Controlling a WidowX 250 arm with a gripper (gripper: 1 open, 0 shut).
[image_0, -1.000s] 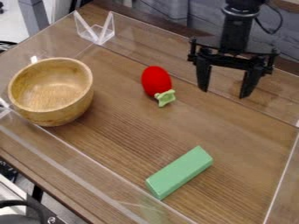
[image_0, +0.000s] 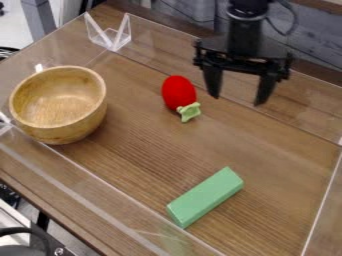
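Observation:
My gripper (image_0: 241, 80) hangs at the upper right, dark and somewhat blurred, its fingers spread open over bare table with nothing seen between them. To its lower left lies a red object (image_0: 178, 92) with a pale green end, apart from the gripper. A tan bowl (image_0: 58, 107) sits at the left. A green block (image_0: 205, 196) lies at the lower middle of the table.
A small white wire-like holder (image_0: 110, 32) stands at the upper left. The wooden table (image_0: 267, 150) is otherwise clear at the middle and right. A dark wall runs along the back right, and a dark object sits at the bottom-left corner.
The gripper has shifted slightly left, toward the side of the red object. The objects on the table have stayed in place.

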